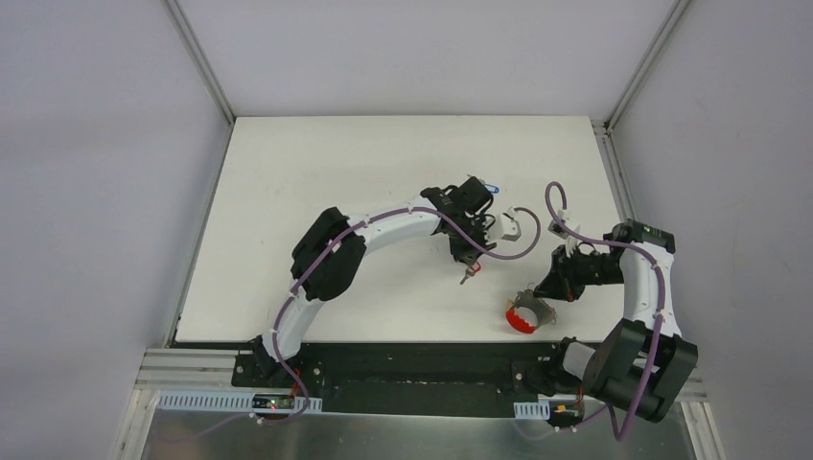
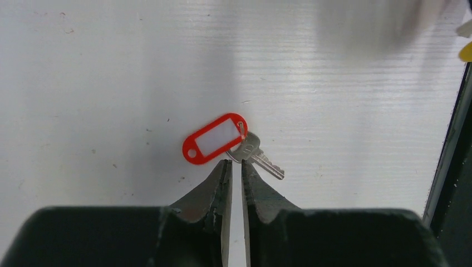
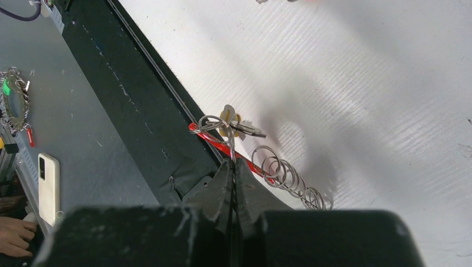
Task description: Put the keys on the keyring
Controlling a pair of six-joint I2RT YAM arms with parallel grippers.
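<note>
My left gripper hangs over a red-tagged key point(image 2: 264, 161) lying on the white table, its red tag point(image 2: 216, 139) beside the key head; its fingertips are close together with nothing visible between them. My right gripper is shut on a wire keyring point(image 3: 214, 125), from which keys point(image 3: 247, 128), a red tag point(image 3: 217, 142) and coiled loops point(image 3: 284, 175) hang near the front edge. In the top view, a blue-tagged key point(image 1: 489, 189) lies behind my left gripper.
The table's dark front edge point(image 3: 128, 94) runs below the hanging bunch. The left and rear of the table point(image 1: 307, 163) are clear. A phone point(image 3: 48, 183) and another keyring point(image 3: 14, 103) are outside the table.
</note>
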